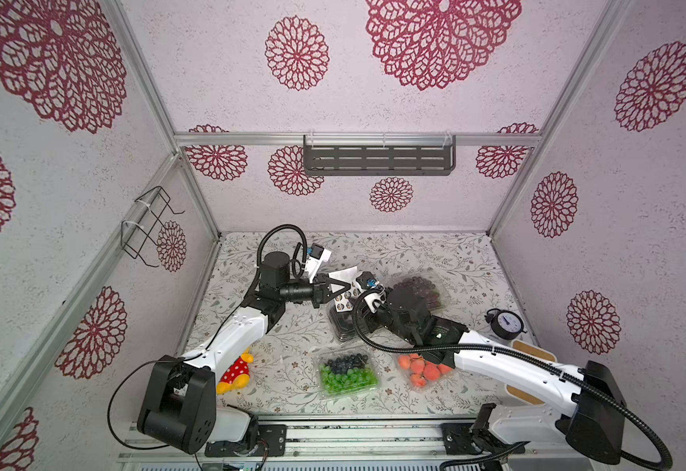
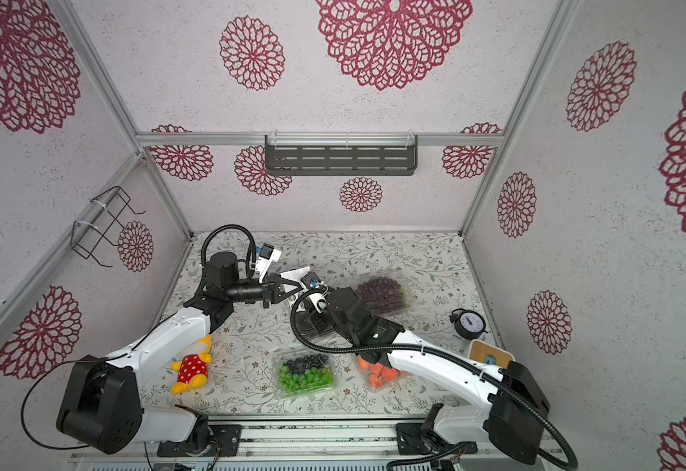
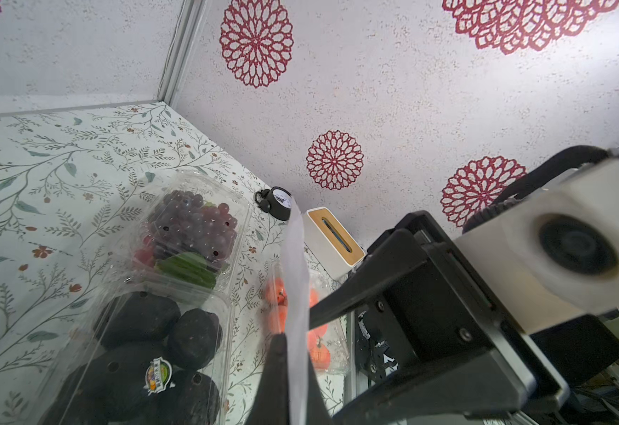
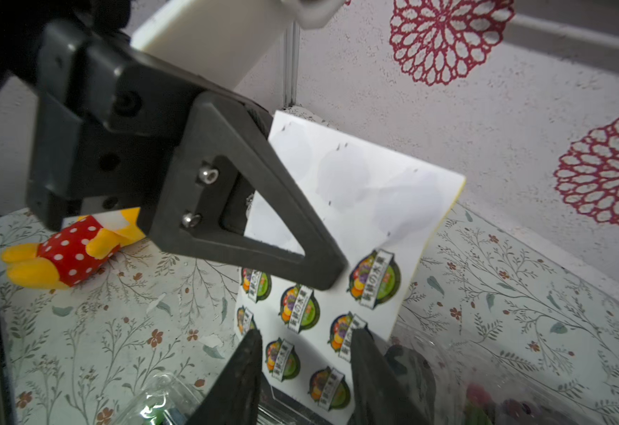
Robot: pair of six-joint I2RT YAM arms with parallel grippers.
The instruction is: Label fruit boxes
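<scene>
My left gripper (image 1: 348, 287) is shut on a white sticker sheet, seen edge-on in the left wrist view. The sheet has several round fruit labels below blank circles. In the right wrist view my right gripper stands open, fingers spread before the sheet's lower labels, nothing visibly held. The clear box of dark fruit (image 3: 129, 340) lies below the sheet and bears one round label (image 3: 158, 375). The dark red grape box (image 3: 192, 226) sits behind it. In front are the green-and-black grape box (image 1: 348, 374) and the peach box (image 1: 424, 369).
A black clock (image 1: 506, 323) and a tan-and-white container (image 2: 490, 353) stand at the right. A red-and-yellow plush (image 2: 192, 369) lies near the left arm. The table's back left is clear.
</scene>
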